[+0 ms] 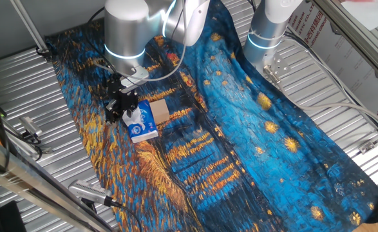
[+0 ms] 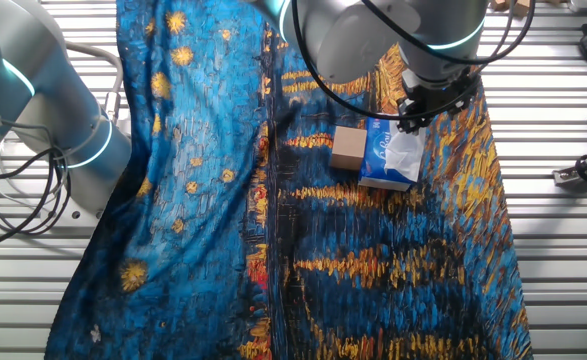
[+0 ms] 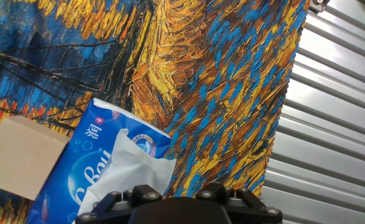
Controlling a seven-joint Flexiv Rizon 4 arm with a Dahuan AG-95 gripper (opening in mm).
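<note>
A blue tissue pack (image 1: 144, 131) lies on the patterned cloth, with white tissue (image 3: 135, 167) sticking up out of its top. My black gripper (image 1: 123, 111) is low at the pack's tissue side. Along the bottom edge of the wrist view, the dark parts of the gripper overlap the tissue's lower end. Whether its fingers are apart or closed on the tissue does not show clearly. In exterior view 2 the gripper (image 2: 413, 115) is at the pack's upper right corner, partly behind a cable and the arm.
A small tan box (image 1: 159, 111) sits right against the pack. The painted cloth (image 1: 240, 122) covers most of the slatted metal table and has wide clear areas. Part of my own arm (image 1: 264, 42) stands at the back right. A metal device (image 1: 90, 192) lies at the cloth's left edge.
</note>
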